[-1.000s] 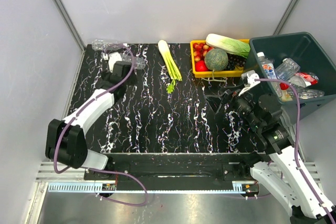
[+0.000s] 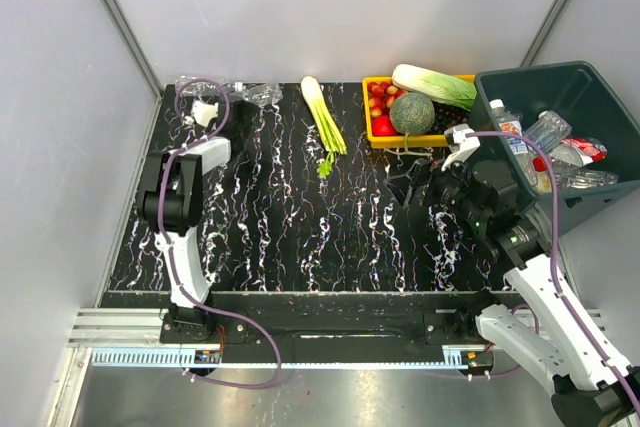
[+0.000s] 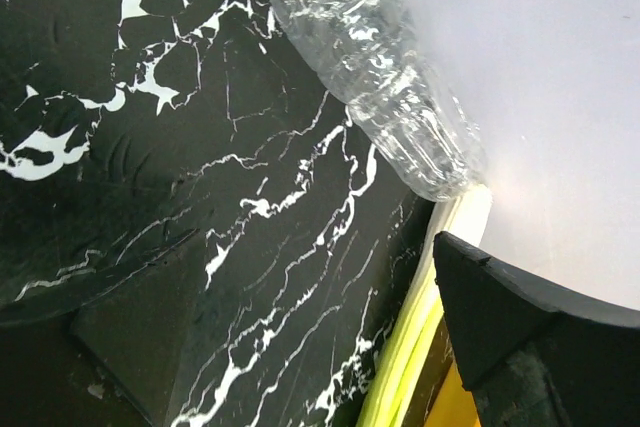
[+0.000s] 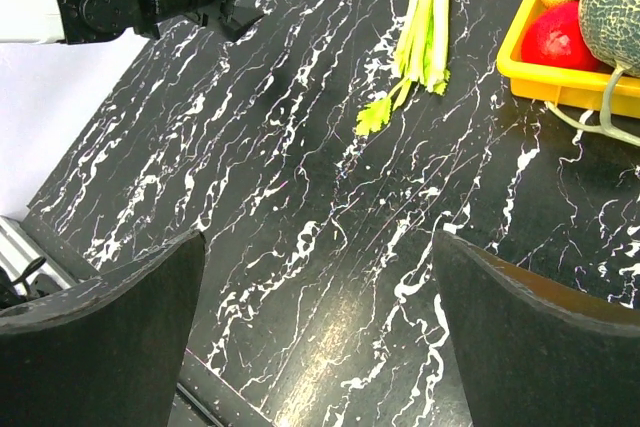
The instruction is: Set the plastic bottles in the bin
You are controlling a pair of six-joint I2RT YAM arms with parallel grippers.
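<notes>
Clear crumpled plastic bottles lie at the back left of the black marble table: one (image 2: 263,95) nearer the celery, another (image 2: 190,86) further left. In the left wrist view a bottle (image 3: 370,77) lies lengthwise beyond my open left gripper, which hangs over the table with nothing between its fingers. The dark green bin (image 2: 600,97) at the right holds several bottles. My right gripper (image 2: 408,179) is open and empty over the table's right part, left of the bin.
Celery (image 2: 322,117) lies at the back centre. A yellow crate (image 2: 375,142) of fruit and vegetables stands beside the bin. The middle and front of the table are clear. Walls border the back and sides.
My left arm has swung toward the back, its gripper now over bare table just in front of the bottles there. The right arm has shifted very slightly.
</notes>
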